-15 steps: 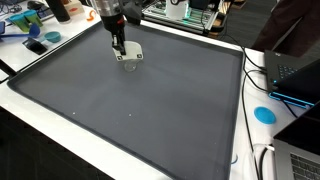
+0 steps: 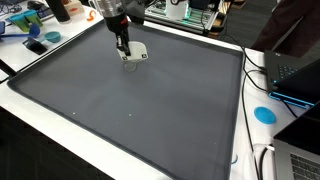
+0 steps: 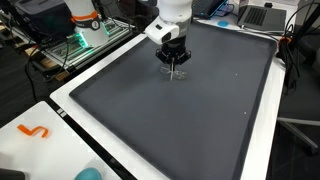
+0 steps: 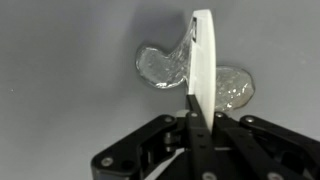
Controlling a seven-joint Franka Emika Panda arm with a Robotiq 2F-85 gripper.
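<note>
My gripper is shut on a thin white flat piece (image 4: 203,55), which appears nearly edge-on in the wrist view with a dark slot near its top. In exterior view 1 the white piece (image 2: 138,50) shows as a small plate at the fingers' right side. From exterior view 2 it is only a thin pale strip (image 3: 172,73). Under it lies a clear, glistening two-lobed thing (image 4: 158,68) on the dark tabletop. Whether it is liquid or plastic, and whether the white piece touches it, I cannot tell.
The dark tabletop (image 2: 140,110) is bare toward the front and right. Beyond its edge in exterior view 1 stand a laptop (image 2: 297,160) and a blue disc (image 2: 265,115). Several coloured items, including a teal cup (image 2: 34,31), crowd the back left.
In exterior view 1 the gripper and white piece have shifted slightly to the right. The gripper has stayed shut on the piece.
</note>
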